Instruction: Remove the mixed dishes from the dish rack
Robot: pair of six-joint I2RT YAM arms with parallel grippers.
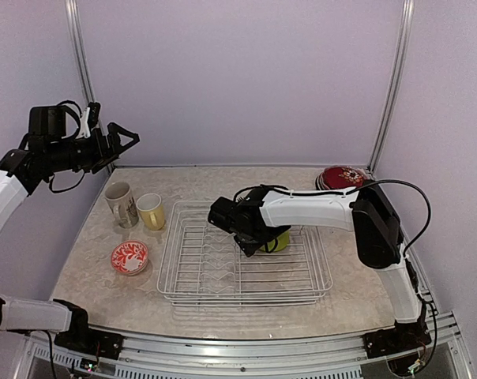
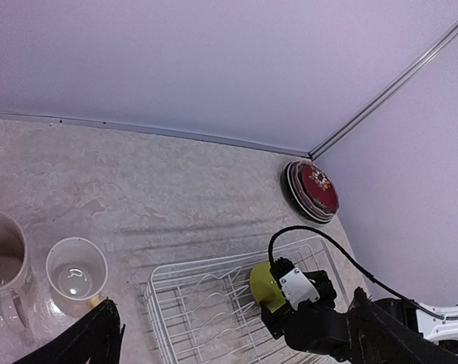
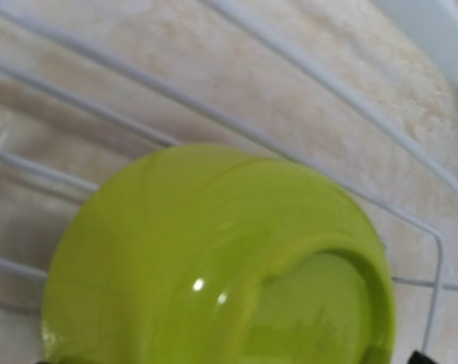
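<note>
The white wire dish rack (image 1: 183,290) stands in the middle of the counter. Inside it, toward the right half, is one green bowl (image 3: 199,250), its foot ring facing the right wrist camera. My right gripper (image 1: 253,248) is down at this bowl, fingers open; the arm hides part of the bowl in the top view. The fingertips barely show at the bottom of the right wrist view, so contact with the bowl cannot be made out. High over the left end of the counter, my left gripper (image 1: 126,151) stands open and empty.
Left of the rack are a grey-brown mug (image 1: 122,205), a yellow mug (image 1: 152,212) and a red patterned bowl (image 1: 129,257). Several red plates (image 1: 341,178) lie in the back right corner. Bare counter (image 1: 353,268) lies right of the rack.
</note>
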